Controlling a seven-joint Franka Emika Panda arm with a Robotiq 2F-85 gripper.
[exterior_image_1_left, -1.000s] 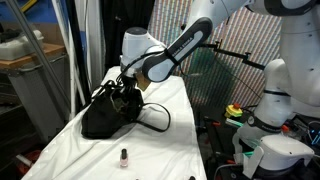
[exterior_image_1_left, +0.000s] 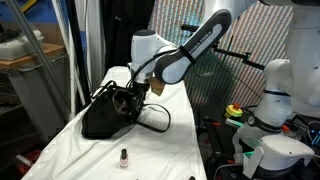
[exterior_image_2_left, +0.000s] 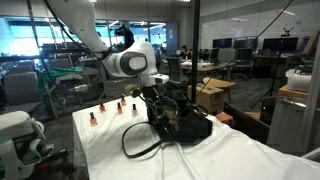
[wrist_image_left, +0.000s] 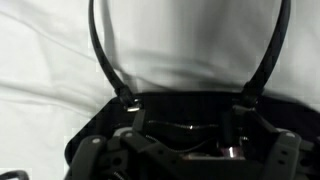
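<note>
A black bag (exterior_image_1_left: 100, 117) lies on the white-covered table, and one strap (exterior_image_1_left: 155, 117) loops out over the cloth to its right. In exterior view 2 the bag (exterior_image_2_left: 192, 128) is right below the arm, its strap trailing toward the camera. In the wrist view two black straps (wrist_image_left: 271, 55) run up from the bag's dark edge. My gripper is open there, low over the bag; the dark fingers are hard to separate from the black cloth, and any contact is unclear. In exterior view 1 my gripper (exterior_image_1_left: 130, 100) blends into the bag.
A small bottle (exterior_image_1_left: 123, 158) stands on the front part of the table. Several more small bottles (exterior_image_2_left: 103, 114) stand on the side away from the bag. Bare white cloth (exterior_image_2_left: 225, 160) lies in front of the bag. Behind it is a cardboard box (exterior_image_2_left: 209, 98).
In exterior view 1 the arm's white wrist section has shifted a little to the right. The bag and its strap look almost unchanged.
</note>
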